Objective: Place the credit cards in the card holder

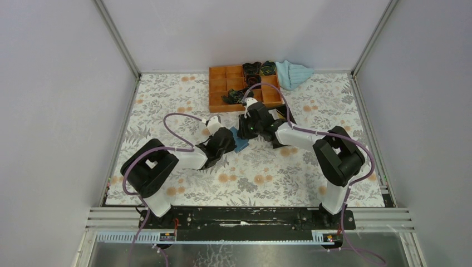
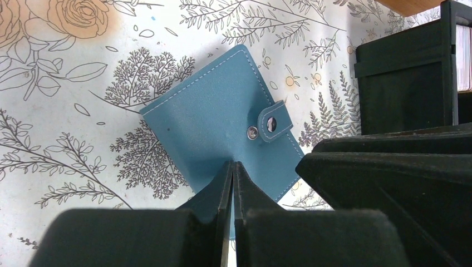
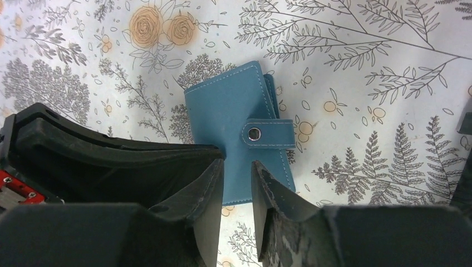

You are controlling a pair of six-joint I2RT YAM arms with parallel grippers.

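The blue card holder (image 3: 239,105) lies flat on the patterned cloth between my grippers. In the left wrist view its strap (image 2: 282,114) has a metal snap beside a second stud, the two apart. My left gripper is shut over the holder's near part, with nothing visible between its fingers. Above the holder's strap side, my right gripper stands part open with an empty gap between its fingertips. Pale card edges (image 2: 463,58) show in a black case (image 2: 402,75) at the right of the left wrist view.
Behind the grippers stands an orange compartment tray (image 1: 218,89) with several dark items in it. A light blue cloth (image 1: 295,75) lies to its right. The front and left of the table are clear.
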